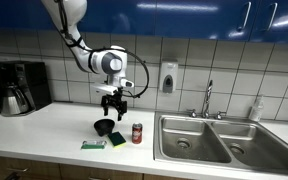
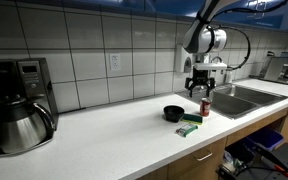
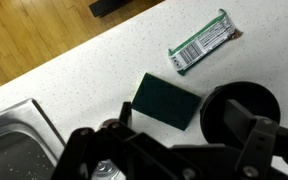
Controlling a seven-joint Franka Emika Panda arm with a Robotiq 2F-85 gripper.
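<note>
My gripper [image 1: 113, 112] hangs open above the counter, its fingertips over the area between the black bowl [image 1: 104, 127] and the can [image 1: 137, 133]. Nothing shows between its fingers. In the wrist view, a dark green sponge [image 3: 166, 100] lies just ahead of the space between the fingers. The bowl [image 3: 227, 100] is partly covered by the right finger. A green-and-white wrapped bar [image 3: 202, 42] lies farther off, towards the counter's edge. The red-brown can [image 2: 205, 107] stands upright beside the sponge in exterior view 2.
A double steel sink [image 1: 209, 140] with a faucet [image 1: 207, 100] lies to the right. A coffee maker [image 2: 22, 105] stands at the counter's far end. The white counter [image 2: 104, 130] between it and the bowl is clear.
</note>
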